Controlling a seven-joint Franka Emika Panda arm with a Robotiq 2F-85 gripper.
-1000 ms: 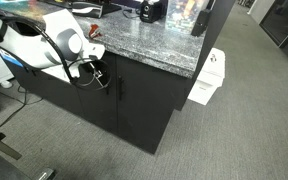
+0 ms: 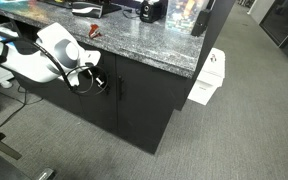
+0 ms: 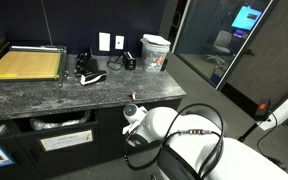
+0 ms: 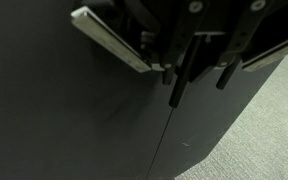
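Note:
A dark cabinet with flat doors (image 2: 144, 105) stands under the granite counter. A black vertical handle (image 2: 119, 89) shows beside the door seam. My gripper (image 2: 101, 82) is at the door front, just left of that handle. In the wrist view, a black bar handle (image 4: 181, 85) hangs down by the seam below my gripper. A second dark bar (image 4: 227, 73) is to its right. The fingers appear shut on a handle, though the dark parts blend and the exact contact is hidden. Both doors look closed.
The granite counter (image 2: 149, 42) overhangs the doors, with a small red object (image 2: 87, 35) near its edge. A white bin stands on the floor beyond the cabinet's end. Carpet (image 2: 224, 135) in front is clear.
The arm's white links have sunk and shifted slightly left in exterior view 1. The gripper remains close to the handle, and the cabinet doors have not visibly moved.

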